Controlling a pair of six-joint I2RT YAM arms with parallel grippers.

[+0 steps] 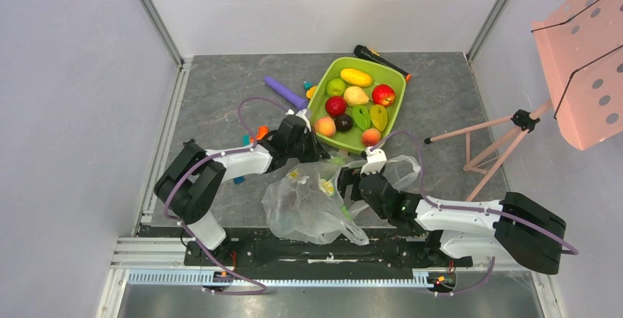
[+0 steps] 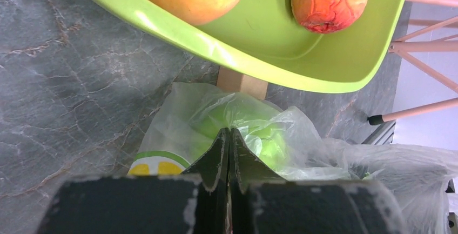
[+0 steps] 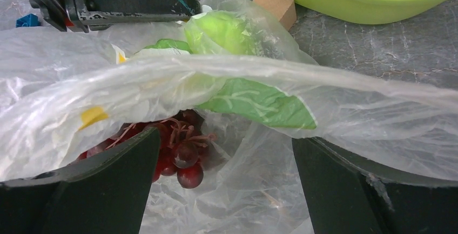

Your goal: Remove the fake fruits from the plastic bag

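Observation:
A thin, see-through plastic bag (image 1: 297,204) with green and yellow print lies crumpled at the front middle of the table. Dark red grapes (image 3: 186,155) show inside its mouth in the right wrist view. Under the film near the bin is a pale green shape (image 3: 224,34). My left gripper is shut at the bag's far end, its tips against the film over that shape; whether film is pinched between them is hidden. Spread wide at the bag's mouth, my right gripper is open, with a fold of film crossing in front of its fingers (image 3: 345,174).
A green bin (image 1: 332,76) of several fake fruits stands just behind the bag. A cardboard-coloured block (image 2: 242,82) sits between them. A purple stick (image 1: 285,92) and a black flashlight (image 1: 378,59) lie farther back. A pink tripod (image 1: 488,149) stands right.

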